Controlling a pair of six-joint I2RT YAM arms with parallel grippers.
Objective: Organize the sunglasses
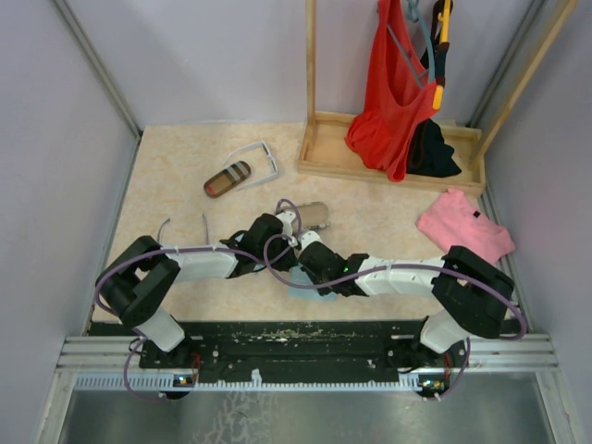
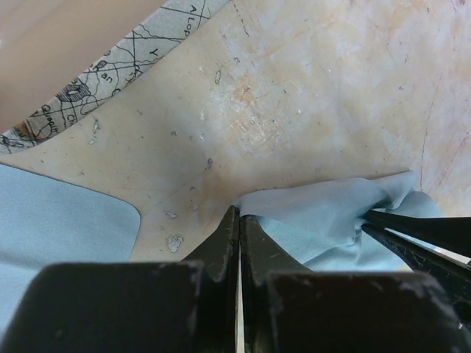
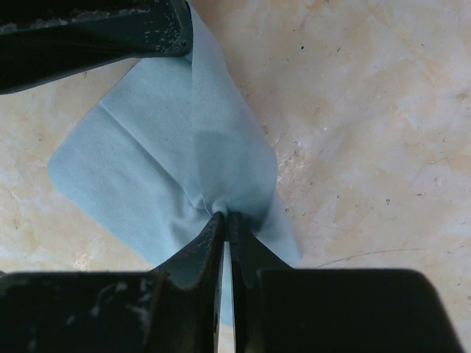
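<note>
A light blue cloth [image 1: 305, 292] lies on the table front centre, under both grippers. In the left wrist view it shows as a bunched cloth [image 2: 309, 213], and a separate light blue cloth lies flat to its left. My left gripper is shut at the tip of the bunched fold; whether cloth is pinched is unclear. In the right wrist view my right gripper has its tips close together on the cloth's fold [image 3: 228, 132]. A tan sunglasses case [image 1: 310, 215] lies just behind the grippers, and a plaid case [image 1: 227, 180] lies back left.
A wooden tray [image 1: 324, 157] with hanging red [image 1: 388, 111] and dark fabric stands at the back. A pink cloth [image 1: 462, 227] lies right. A white frame [image 1: 270, 162] lies beside the plaid case. The table's far left is mostly clear.
</note>
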